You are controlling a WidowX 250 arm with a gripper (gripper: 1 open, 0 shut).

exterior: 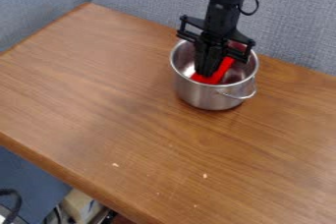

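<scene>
A steel pot (206, 94) with side handles stands toward the back right of the wooden table. A red object (221, 70) lies inside it. My black gripper (203, 65) reaches down into the pot from above, over the red object; its fingers look close together, and I cannot tell whether anything is between them.
The table (98, 95) is bare to the left and in front of the pot. Grey padded walls rise behind and at the left. Cables lie beyond the table edge at the lower left.
</scene>
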